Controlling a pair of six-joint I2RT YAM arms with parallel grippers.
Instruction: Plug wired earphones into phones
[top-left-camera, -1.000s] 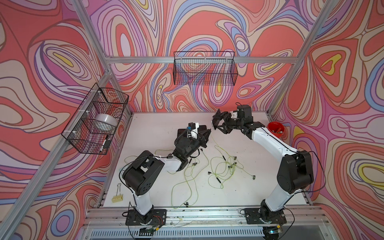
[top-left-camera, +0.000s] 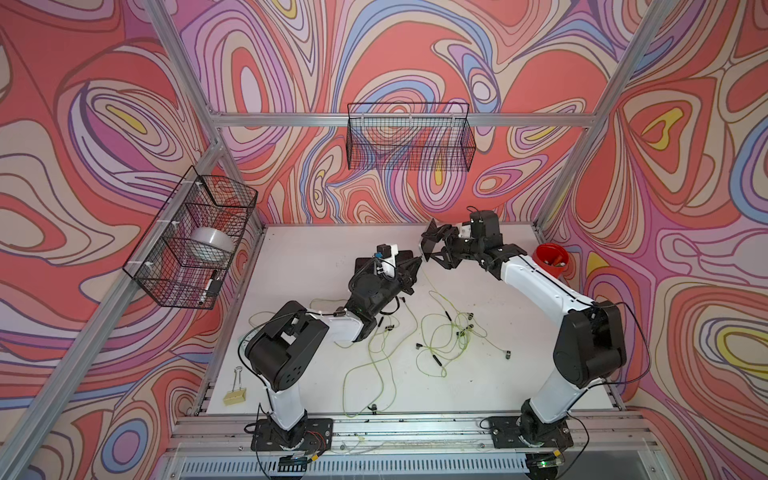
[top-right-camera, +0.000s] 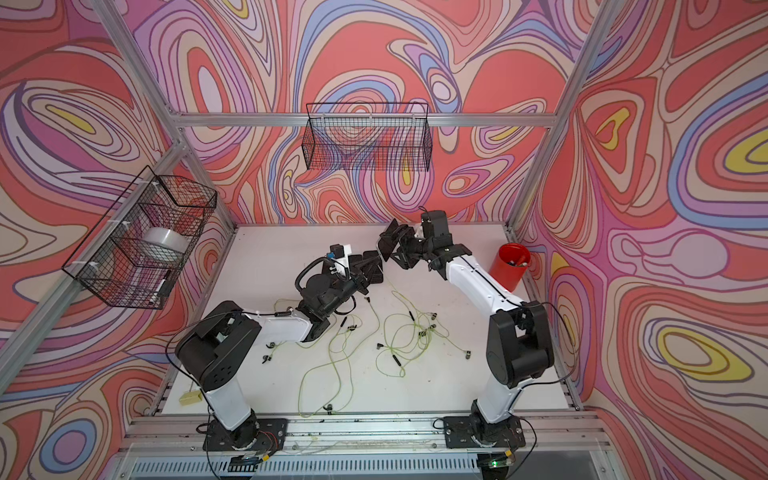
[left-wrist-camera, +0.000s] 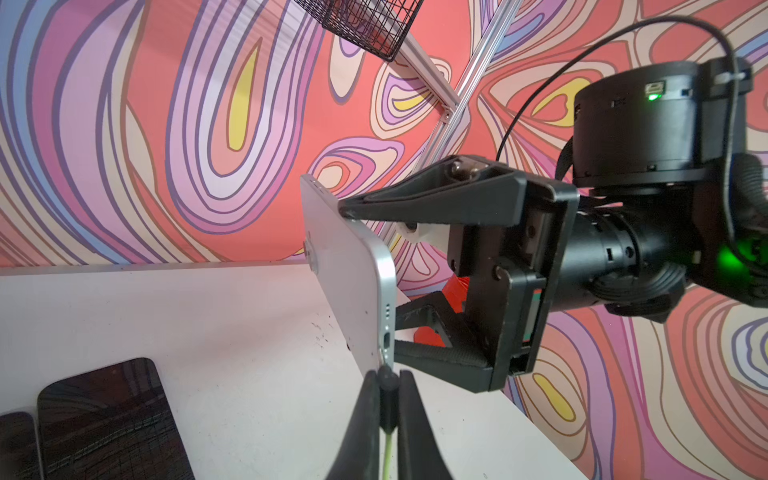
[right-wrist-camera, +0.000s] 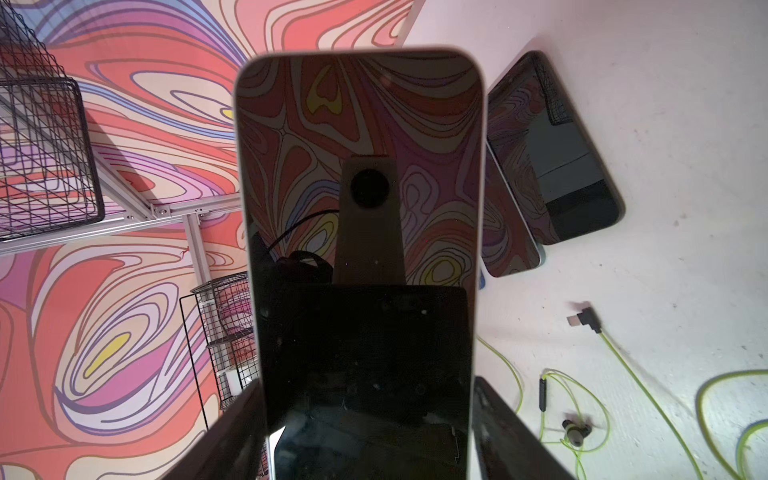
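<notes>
A silvery phone (left-wrist-camera: 344, 272) hangs above the table, its charging port edge turned toward my left gripper. My right gripper is shut on it, a finger against each long side; in the right wrist view its dark screen (right-wrist-camera: 368, 360) fills the middle. My left gripper is shut on the black earphone plug (left-wrist-camera: 389, 404), whose green cable drops below. The plug's tip is at the lower end of the phone, close by the port (left-wrist-camera: 386, 340); whether they touch I cannot tell.
Three more dark phones (right-wrist-camera: 552, 160) lie side by side on the table (left-wrist-camera: 256, 384). Several tangled green earphone cables (top-left-camera: 448, 344) with loose plugs (right-wrist-camera: 588, 318) spread over the middle. A red bucket (top-left-camera: 552, 257) stands at the right edge.
My right gripper has shifted slightly left with the phone, bringing it nearer the left gripper. The left arm looks still, and both holds are kept.
</notes>
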